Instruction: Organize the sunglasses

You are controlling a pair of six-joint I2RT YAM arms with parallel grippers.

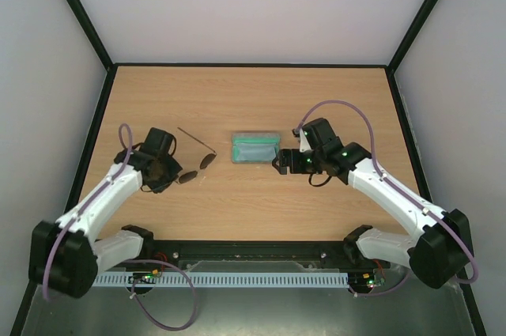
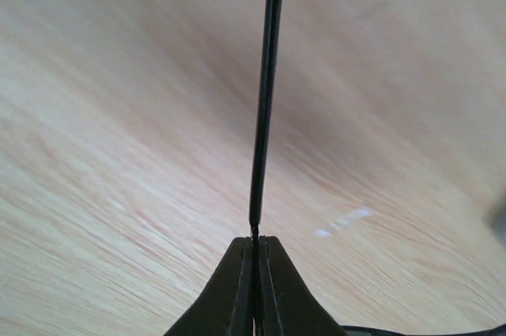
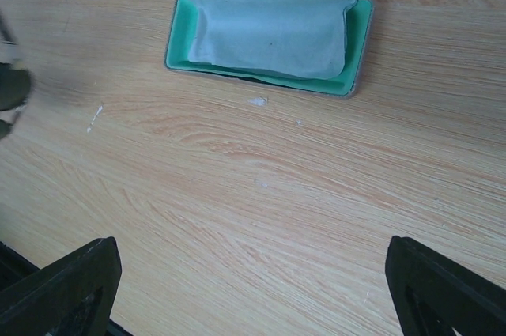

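The dark-lensed sunglasses (image 1: 208, 160) hang from my left gripper, which is shut on one black temple arm (image 2: 267, 99) near its hinge. In the top view their other temple points up and to the left, and both lenses show to the right of the left gripper. Only a blurred part of the sunglasses (image 3: 13, 87) shows at the left edge of the right wrist view. My right gripper is open above bare table, its fingers wide apart with nothing between them. An opened glasses case (image 3: 356, 67), green inside, lies ahead of it.
A folded blue cloth (image 3: 273, 29) lies in the case. The wooden table (image 1: 237, 201) is clear in front of the case and behind it. Dark frame rails and pale walls bound the table.
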